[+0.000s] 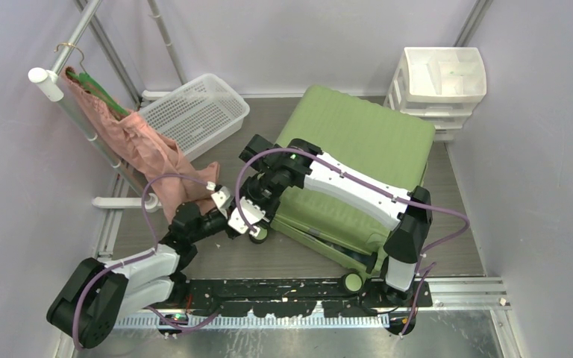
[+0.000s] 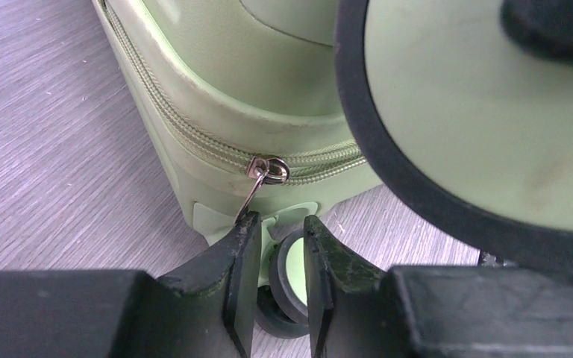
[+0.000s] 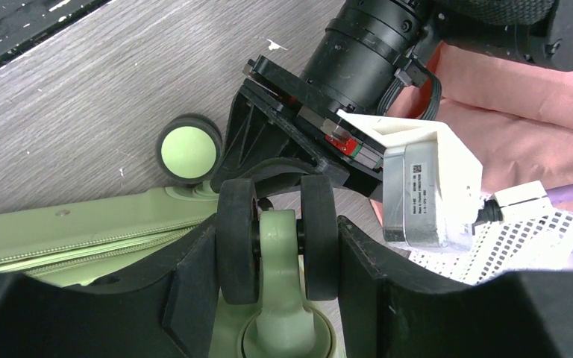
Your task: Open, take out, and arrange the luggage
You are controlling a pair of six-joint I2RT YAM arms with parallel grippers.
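The green suitcase [image 1: 358, 142] lies on the floor, its lid slightly apart along the near side. At its corner in the left wrist view is a metal zipper pull [image 2: 262, 175] on the zipper. My left gripper is part open just below the pull, whose tab reaches its left finger; whether it touches cannot be told. A wheel [image 2: 295, 276] shows behind the fingers. My right gripper is shut on a double wheel of the suitcase, with the left gripper's housing close by.
A pink garment [image 1: 142, 149] hangs on a rack at the left, beside the left arm. A white basket [image 1: 194, 119] stands at the back left, white drawers [image 1: 440, 74] at the back right. Bare floor shows right of the suitcase.
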